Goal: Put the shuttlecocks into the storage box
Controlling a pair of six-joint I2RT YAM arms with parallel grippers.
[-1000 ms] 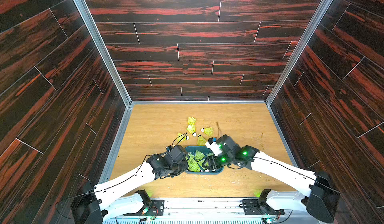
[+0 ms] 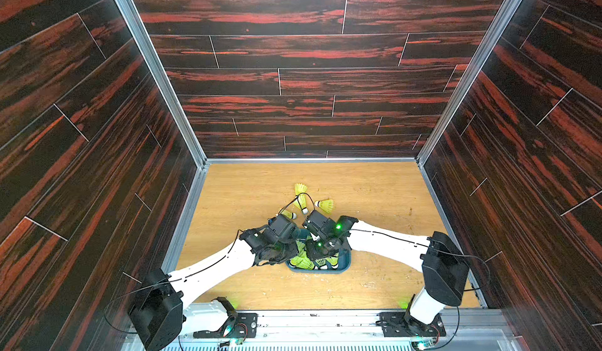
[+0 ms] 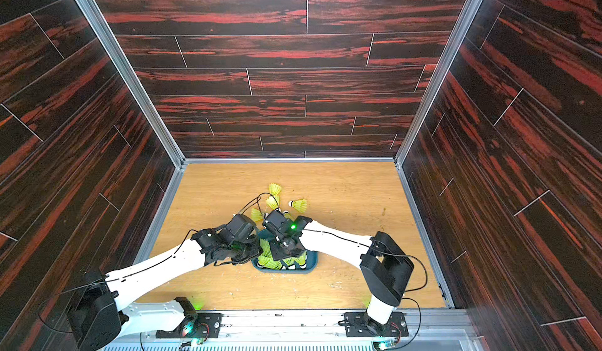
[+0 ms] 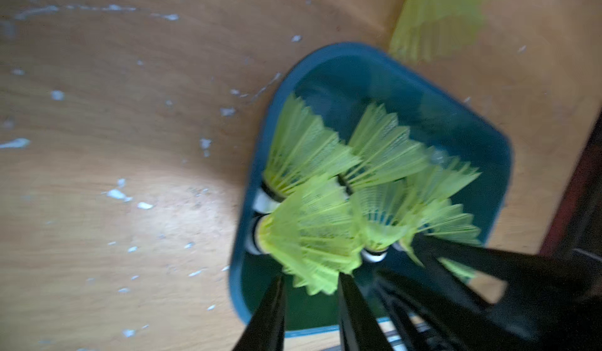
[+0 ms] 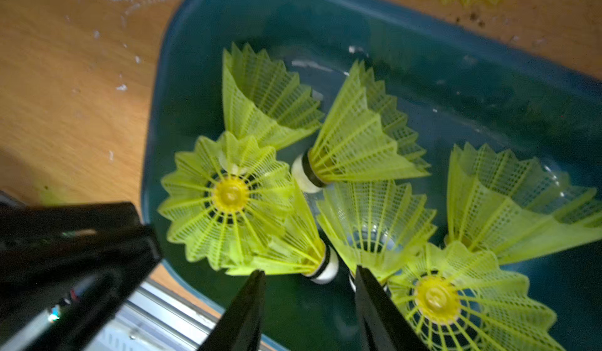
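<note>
A dark teal storage box (image 4: pixel 253 188) stands on the table under both arms, holding several yellow shuttlecocks (image 5: pixel 370 131). More shuttlecocks (image 2: pixel 324 205) lie on the table behind the box. My left gripper is over the box's near end in the left wrist view, its fingers partly apart with nothing between them. Above the shuttlecocks, my right gripper also has its fingers apart; one shuttlecock's white tip shows beyond the gap, and no grasp is visible.
The two arms are close together above the box, the right arm's dark parts (image 4: pixel 501 275) reaching into the left wrist view. Bare wooden table (image 2: pixel 388 194) lies open at the right and left.
My right arm has swung left over the box. The left arm has moved a little right and farther from the front edge, so the two grippers are now closer together.
</note>
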